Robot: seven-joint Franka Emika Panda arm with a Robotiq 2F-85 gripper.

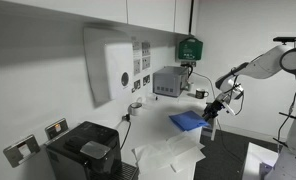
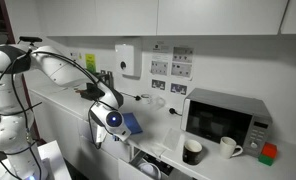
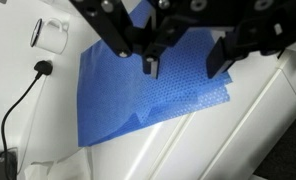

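A blue cloth (image 1: 186,120) lies on the white counter, its near edge at the counter's front. In the wrist view, the same blue cloth (image 3: 118,85) spreads beneath my gripper, whose fingers stand apart. Blue fabric shows through the gap, and I see none pinched there. Whether the fingertips touch the cloth cannot be made out. From the other side, the arm partly covers the blue cloth (image 2: 132,123).
A microwave (image 2: 224,120) stands at the back, with a black mug (image 2: 192,151) and a white mug (image 2: 230,147) before it. A white cloth (image 1: 170,155) lies on the counter. An open drawer (image 2: 145,166) juts out below. A white cup (image 3: 50,37) is near the wall.
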